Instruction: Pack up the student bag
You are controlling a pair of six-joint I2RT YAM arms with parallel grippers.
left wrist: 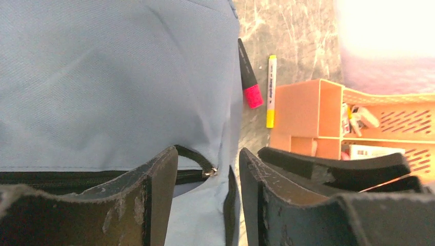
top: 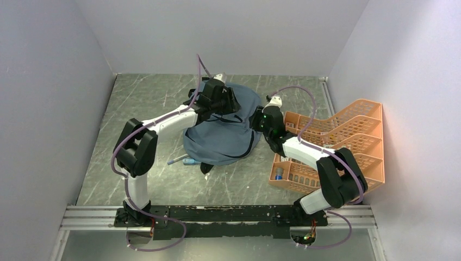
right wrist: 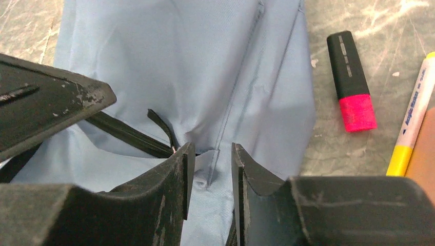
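Note:
The blue-grey bag lies flat mid-table. Its black zipper runs across it, nearly closed along the visible stretch, with a pull tab near the right end, also seen in the right wrist view as a black pull. My left gripper hovers above that pull, fingers parted, nothing held. My right gripper hangs over the bag's right edge, its fingers a little apart and bag cloth showing behind the gap. One left finger reaches into the right wrist view.
An orange tiered organizer stands to the right, holding small items. Between bag and organizer lie a black-and-red marker and a yellow-capped pen. Blue items stick out at the bag's lower left. Table left of the bag is clear.

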